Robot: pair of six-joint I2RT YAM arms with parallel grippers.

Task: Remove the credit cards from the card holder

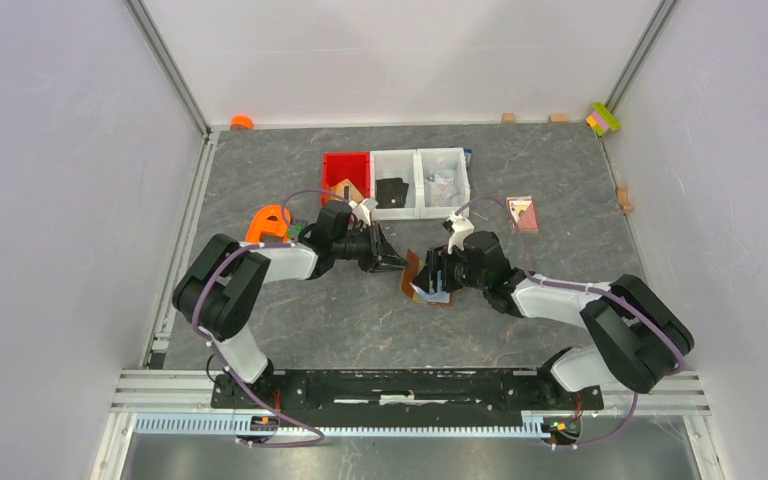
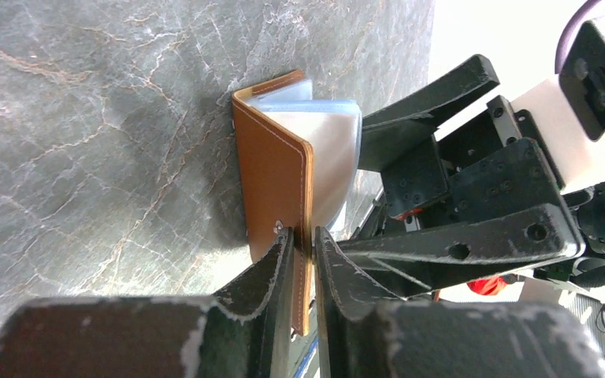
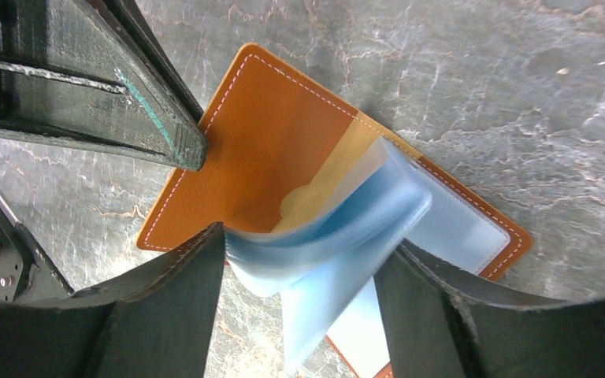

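Observation:
The brown card holder (image 3: 276, 142) lies spread on the table, its left cover raised. My left gripper is slightly open around that cover's edge, a brown strip showing between its fingertips. Bluish clear sleeves (image 3: 465, 228) line the holder's right side. One sleeve is lifted and buckled, bulging between the parted fingers of my right gripper. In the left wrist view, both right fingers (image 2: 473, 244) stand well apart beside the white-blue sleeve. I cannot tell whether any card sits in the sleeves.
Behind the holder stand a red bin (image 1: 347, 158) and two white bins (image 1: 418, 214), some with items inside. A small pinkish box (image 1: 522, 214) lies to the right, an orange object (image 1: 268, 222) to the left. The front of the table is clear.

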